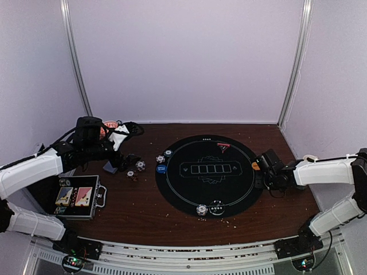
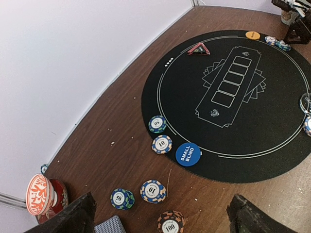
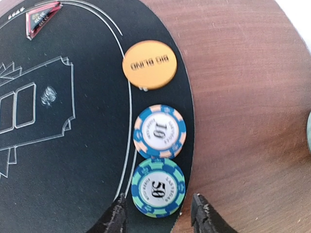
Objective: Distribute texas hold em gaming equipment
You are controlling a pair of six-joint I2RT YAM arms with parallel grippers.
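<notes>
The round black poker mat (image 1: 206,154) lies centre table. At its right edge, my right gripper hovers with fingers apart over a 50 chip (image 3: 158,187), beside a 10 chip (image 3: 159,130) and the orange big blind button (image 3: 149,64). The blue small blind button (image 2: 187,154), a 10 chip (image 2: 162,144) and a 50 chip (image 2: 157,124) sit on the left edge. My left gripper is open above loose chips on the wood: 50 (image 2: 122,198), 10 (image 2: 152,191) and 100 (image 2: 170,222).
An open silver case (image 1: 92,211) sits at front left, a round red-topped container (image 2: 39,194) at back left, behind the left arm. A red triangular piece (image 1: 223,146) is on the mat's back part. The wood around the mat is mostly clear.
</notes>
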